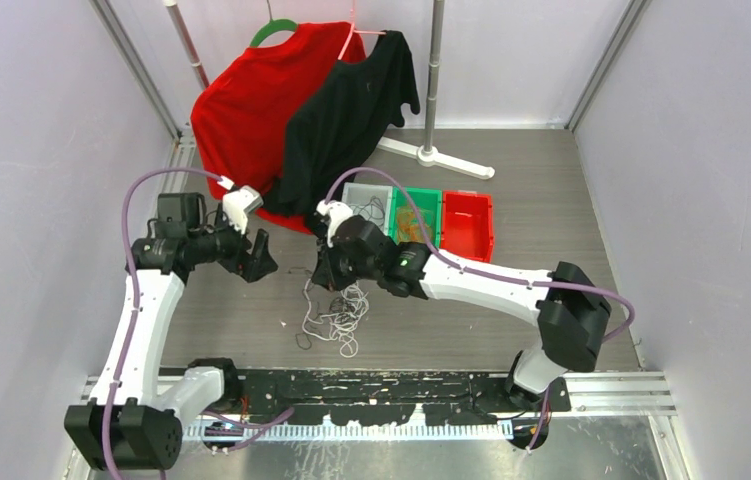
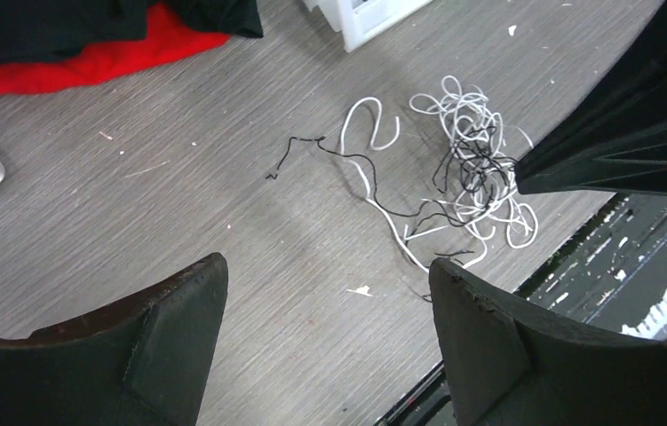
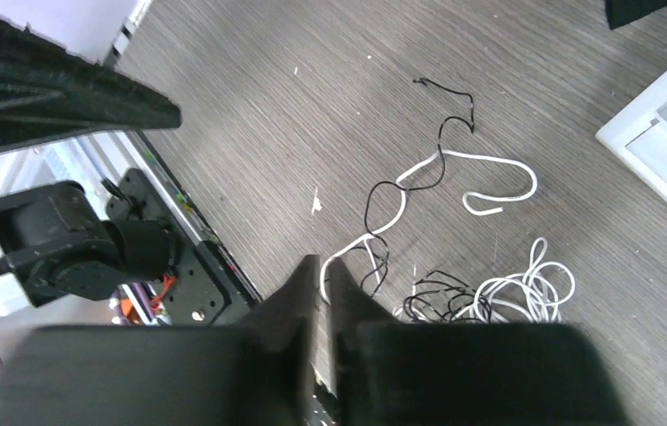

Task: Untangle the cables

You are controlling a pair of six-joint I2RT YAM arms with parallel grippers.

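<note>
A tangle of white cable [image 1: 341,325] lies on the grey floor below the grippers, with a thin black cable [image 2: 321,142] crossing it and trailing toward the left. In the left wrist view a white loop [image 2: 369,102] stands apart from the denser bundle. My left gripper [image 1: 261,255] is open above the floor left of the cables, nothing between its fingers. My right gripper [image 1: 326,270] hangs over the tangle; in the right wrist view its blurred fingertips look close together over the cables, and whether anything is between them cannot be told.
Grey, green [image 1: 431,200] and red [image 1: 467,225] bins stand behind the right arm. Red [image 1: 236,120] and black [image 1: 341,110] garments hang at the back left, reaching the floor. Bare floor lies right of the bins and left of the cables.
</note>
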